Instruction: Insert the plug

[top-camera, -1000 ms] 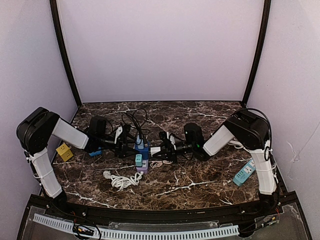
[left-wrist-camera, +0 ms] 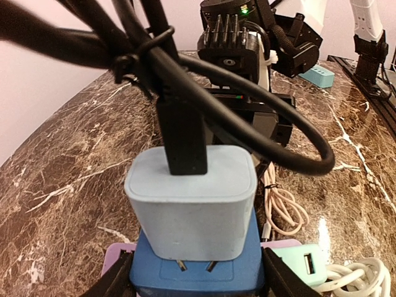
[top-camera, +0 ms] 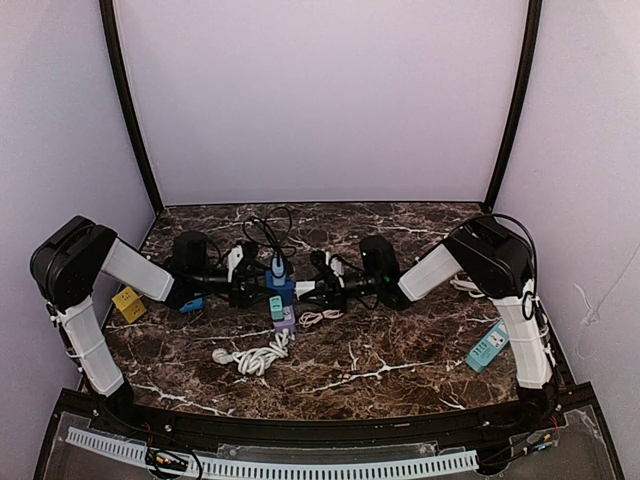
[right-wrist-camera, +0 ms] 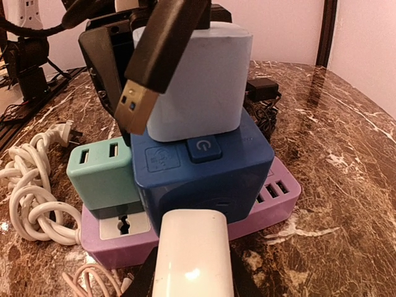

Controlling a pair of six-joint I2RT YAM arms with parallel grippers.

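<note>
A blue cube adapter (right-wrist-camera: 204,185) with a pale charger (right-wrist-camera: 198,80) on top sits over a purple power strip (right-wrist-camera: 272,204), beside a mint charger (right-wrist-camera: 99,179). My left gripper (top-camera: 262,282) is shut on the blue cube, its fingers at the cube's sides in the left wrist view. My right gripper (top-camera: 318,290) holds a white plug (right-wrist-camera: 192,253) against or very close to the cube's facing side; its fingers are mostly hidden under the plug. A USB connector (right-wrist-camera: 136,105) dangles above.
Coiled white cable (top-camera: 255,355) lies in front, a thin cable (left-wrist-camera: 284,210) beside the strip. A yellow block (top-camera: 128,304) is at the far left, a teal strip (top-camera: 487,345) at the right. The front middle is clear.
The right gripper with the white plug has moved slightly back and left, closer to the blue cube. The left arm has shifted only slightly.
</note>
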